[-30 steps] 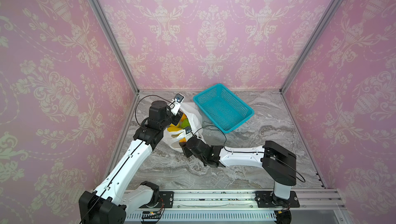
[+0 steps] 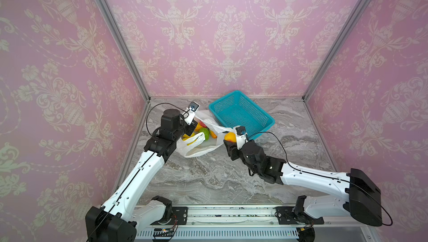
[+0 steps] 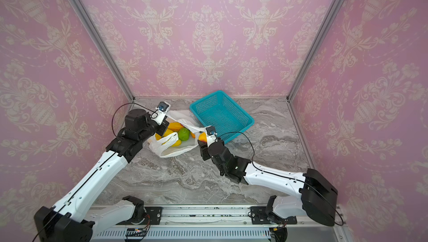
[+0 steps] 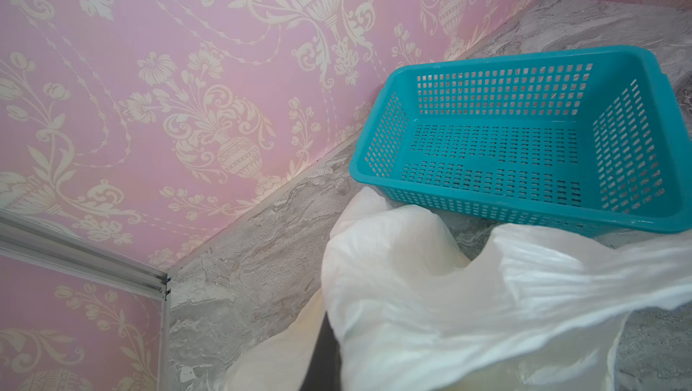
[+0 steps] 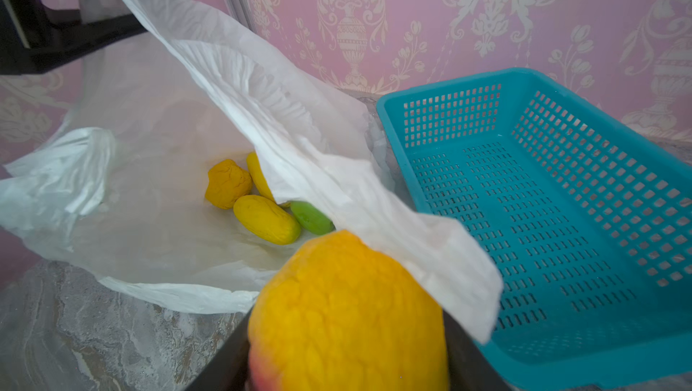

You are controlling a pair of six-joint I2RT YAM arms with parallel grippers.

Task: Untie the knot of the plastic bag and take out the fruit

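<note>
My right gripper (image 2: pixel 231 145) is shut on an orange-yellow fruit (image 5: pixel 349 319), held outside the bag mouth near the basket. The white plastic bag (image 5: pixel 216 95) lies open, its mouth toward my right arm. One strip of its edge stretches over to the held fruit and seems to touch it. My left gripper (image 2: pixel 192 128) is shut on the bag's upper left edge, keeping it raised; the left wrist view shows mostly plastic in front of its fingers. Inside the bag are a green fruit (image 2: pixel 204 133), a yellow one (image 5: pixel 267 219), an orange-yellow one (image 5: pixel 227 183) and others partly hidden.
An empty blue-green basket (image 2: pixel 240 114) stands behind and right of the bag, close to it. Bare marble table (image 2: pixel 200 181) lies in front, and more is clear on the right. Pink patterned walls enclose the back and sides.
My right gripper has moved right and toward the back, carrying the fruit out of the bag mouth. The bag's edge has stretched rightward with it. The left arm has stayed still.
</note>
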